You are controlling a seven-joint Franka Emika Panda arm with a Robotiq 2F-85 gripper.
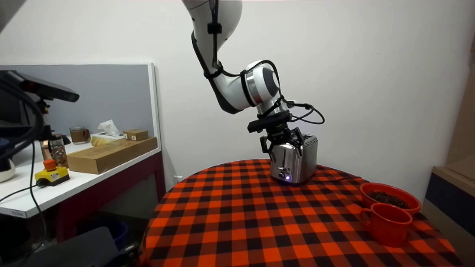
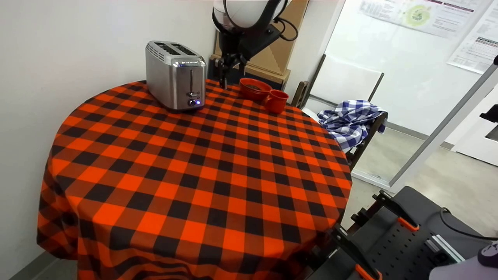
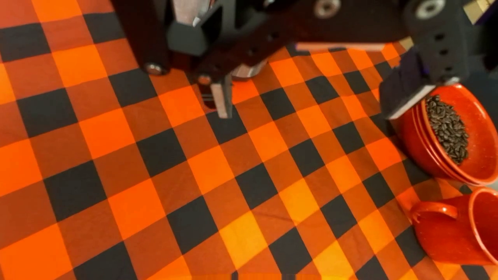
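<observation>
My gripper (image 1: 285, 158) stands open above the checked tablecloth, its fingers spread with nothing between them. In exterior view 1 it overlaps the silver toaster (image 1: 308, 156), hiding part of the toaster's front and top. From exterior view 2 the gripper (image 2: 234, 79) appears behind and to the right of the toaster (image 2: 161, 74). A red bowl of dark beans (image 3: 446, 133) and a red mug (image 3: 448, 228) show at the right of the wrist view. One finger (image 3: 406, 88) overlaps the bowl's edge there. The mug (image 2: 276, 101) stands upright beside the bowl (image 2: 255, 91).
The round table's checked cloth (image 2: 196, 163) is bare across its middle and front. A dark cord (image 1: 336, 179) runs from the toaster toward the bowl. A white wall (image 1: 378, 89) rises behind, and a side desk (image 1: 124, 169) with boxes stands at the left.
</observation>
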